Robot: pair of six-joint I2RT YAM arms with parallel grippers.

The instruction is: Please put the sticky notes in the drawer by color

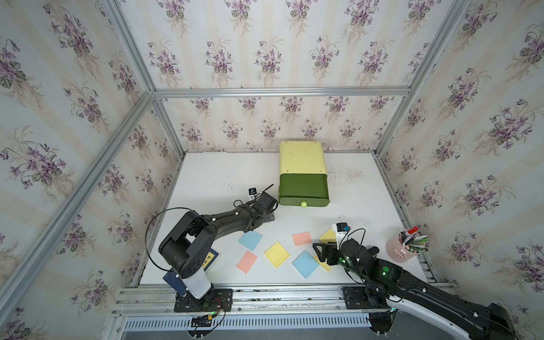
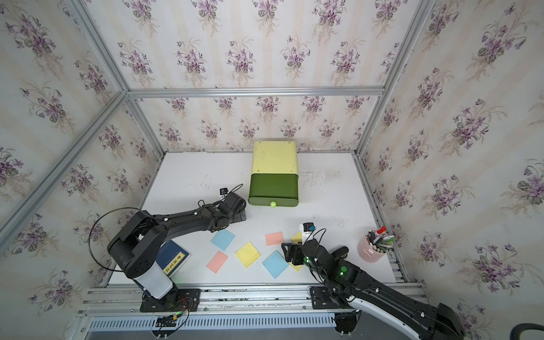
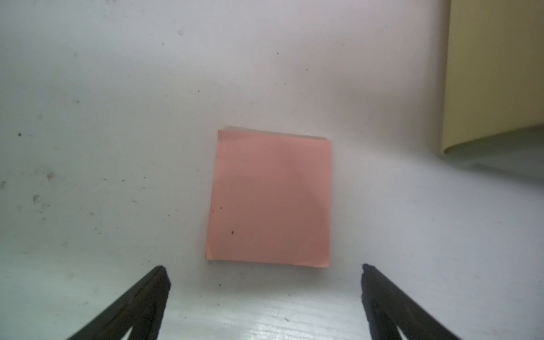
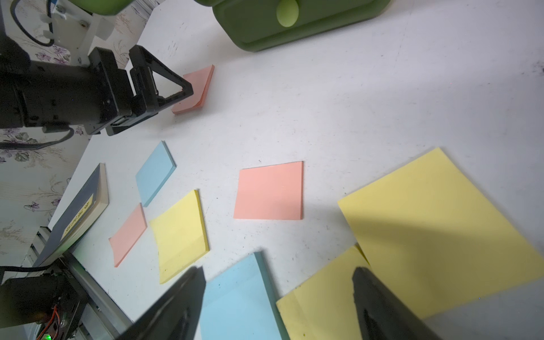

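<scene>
A pink sticky note (image 3: 269, 198) lies flat on the table just ahead of my left gripper, which is open and empty above the surface, left of the green drawer (image 1: 303, 201). The drawer is pulled out, with no notes visible inside. My right gripper has its fingers apart, nothing between them, over the front right notes. There lie two overlapping yellow notes (image 4: 436, 226) and a thick blue note (image 4: 240, 300). Beyond are a second pink note (image 4: 269, 191), another yellow note (image 4: 180, 235), a smaller blue note (image 4: 155, 172) and a third pink note (image 4: 128, 234).
The pale yellow cabinet (image 1: 302, 157) stands at the back centre. A pink pen cup (image 1: 399, 249) is at the right edge. A dark blue book (image 2: 171, 257) lies front left, beneath the left arm. Both back corners of the table are clear.
</scene>
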